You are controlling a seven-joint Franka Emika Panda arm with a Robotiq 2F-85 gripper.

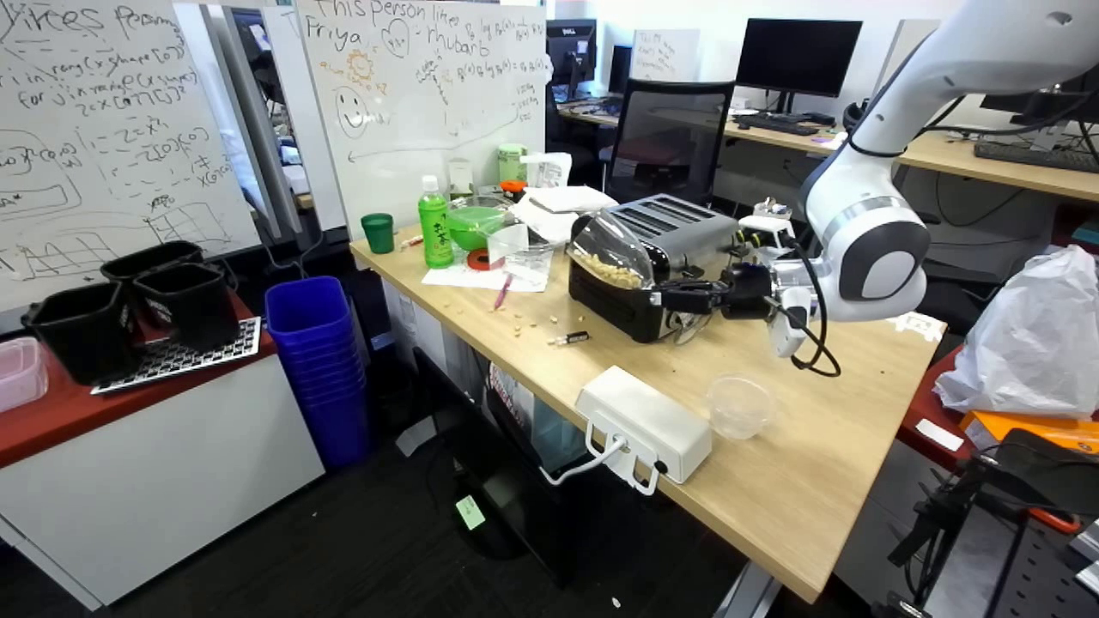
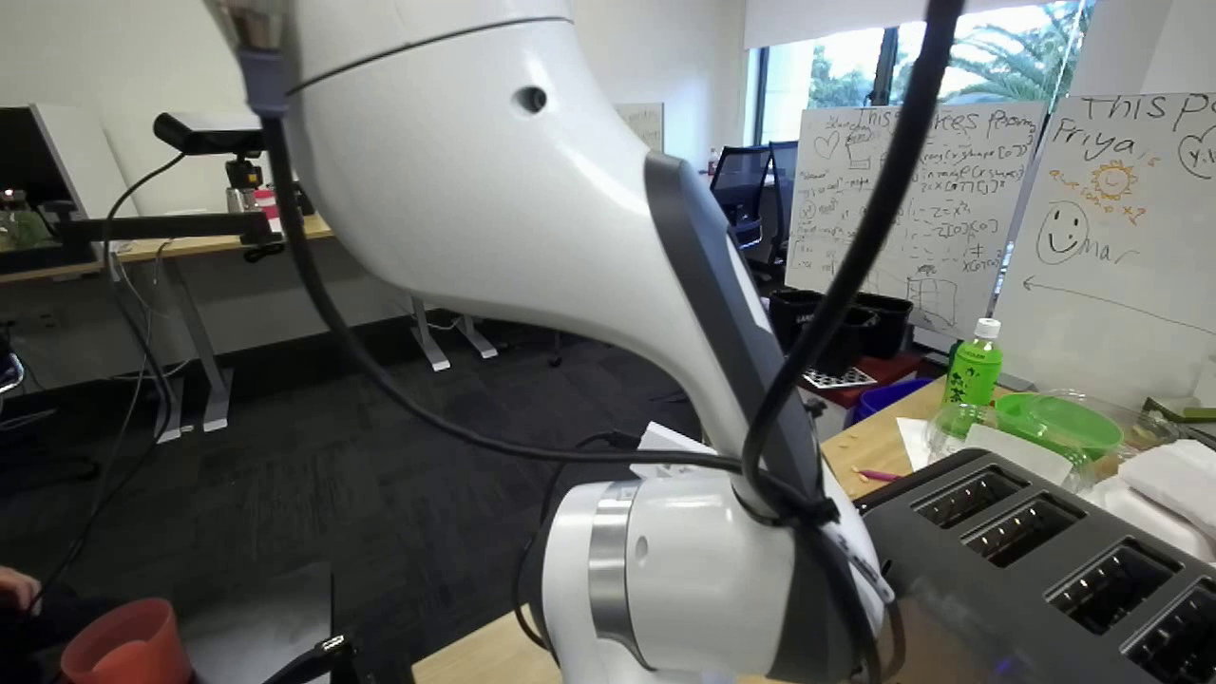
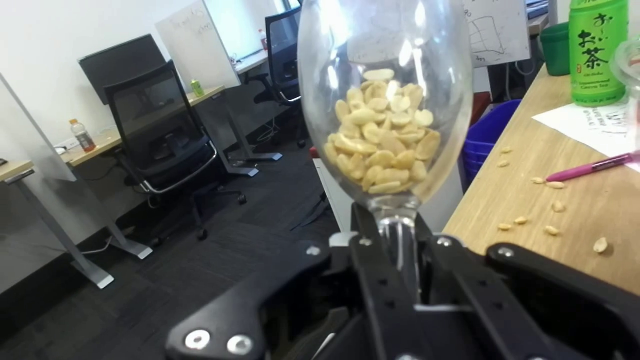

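A clear stemmed glass holds a pile of peanuts in its bowl. My gripper is shut on the stem, with a black finger on either side just below the bowl. In exterior view 1 the glass leans to the left, in front of the toaster; the peanuts stay within it. There the gripper is seen side-on, below and right of the bowl. Exterior view 2 shows the arm but neither glass nor gripper.
An empty clear plastic bowl stands on the table beside a white box. The toaster is close behind the glass. Loose peanuts, a pink pen and a green tea bottle lie or stand toward the far end.
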